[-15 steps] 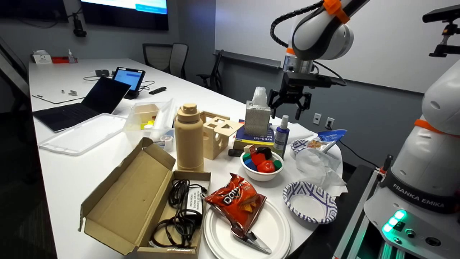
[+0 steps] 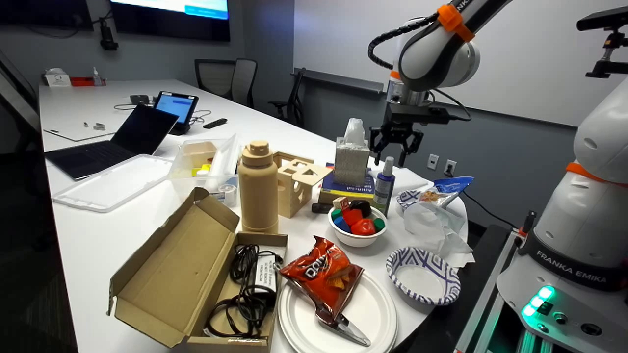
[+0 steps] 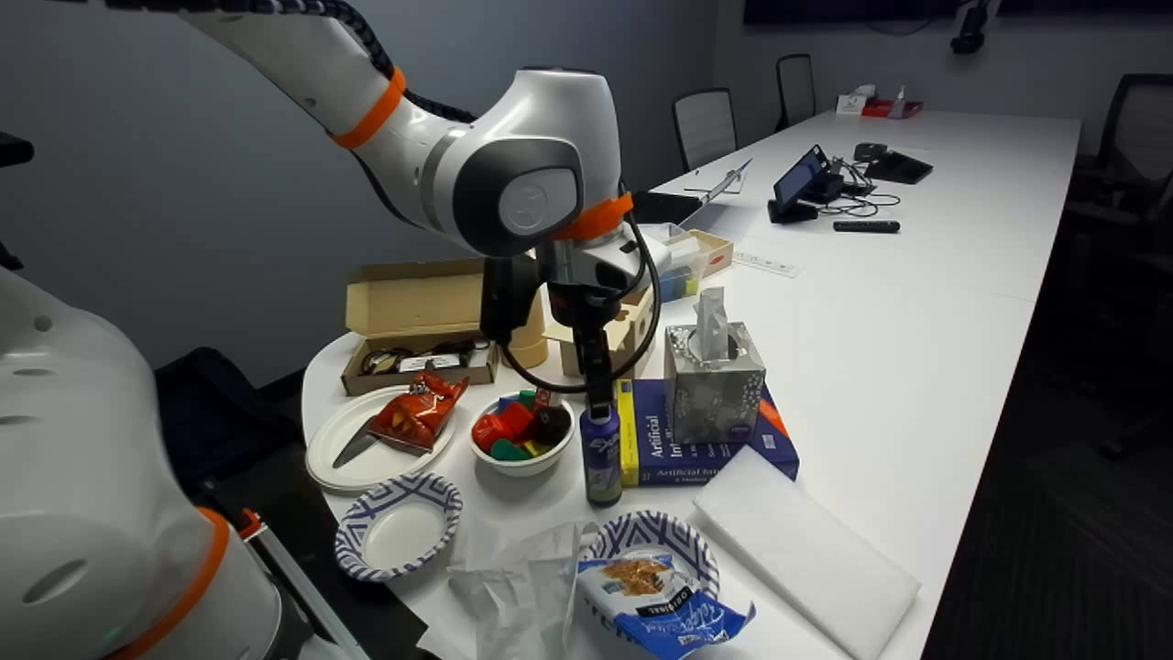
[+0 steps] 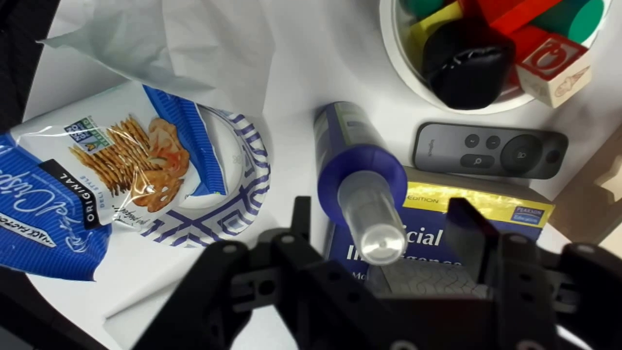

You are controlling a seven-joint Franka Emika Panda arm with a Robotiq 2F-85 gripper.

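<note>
A purple spray bottle (image 2: 383, 191) with a clear cap stands upright on the table, between the bowl of blocks and the books. My gripper (image 2: 389, 158) is over it, pointing down and part open. Seen from the wrist, the bottle's cap (image 4: 373, 216) appears between the two fingers, with space on both sides; nothing is held. In exterior view 2 the gripper (image 3: 598, 396) lines up with the bottle's top (image 3: 601, 434), hiding its cap.
A white bowl (image 2: 351, 238) of colored blocks and a remote (image 4: 491, 150) lie close by. The tissue box (image 3: 717, 390) rests on a thick blue book (image 3: 660, 451). On the other side are a patterned bowl with a cracker bag (image 3: 649, 599) and crumpled paper (image 3: 517, 583).
My fingers have come closer together. The gripper has shifted slightly, while the bottle and the other table items look unmoved.
</note>
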